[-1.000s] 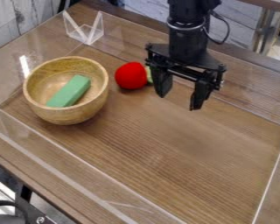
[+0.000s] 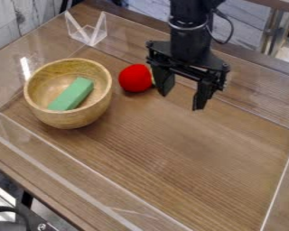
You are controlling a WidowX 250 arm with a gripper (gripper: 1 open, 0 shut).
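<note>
My gripper [image 2: 184,84] hangs over the upper middle of the table, its black fingers pointing down and apart, with nothing visible between them. A red ball [image 2: 135,78] lies just left of it, with a small green object partly hidden behind the gripper. At the left, a wooden bowl [image 2: 43,99] holds a green block [image 2: 71,97].
The wooden table [image 2: 172,171] is clear in the middle, front and right. A small transparent object [image 2: 84,29] stands at the back left. Dark cables lie at the lower left corner.
My gripper has shifted very slightly, with small changes in its pose. The ball, bowl and block look unmoved.
</note>
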